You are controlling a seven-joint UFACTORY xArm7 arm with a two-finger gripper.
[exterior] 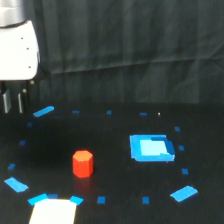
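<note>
A red, block-like object with a hexagonal outline (83, 164) stands on the black table, left of the middle. On the right lies a white square (153, 147) with a blue tape border (135, 150) around it. At the left edge my gripper (14, 103) hangs under the white arm housing (17, 52), well above and to the left of the red object. Its two dark fingers point down and stand apart, with nothing visible between them.
Pale orange-white square (53, 212) at the front left edge, partly cut off, with blue tape at its corners. Small blue tape marks dot the table, and larger blue strips (184, 193) lie near its sides. Between the red object and the taped square the table is clear.
</note>
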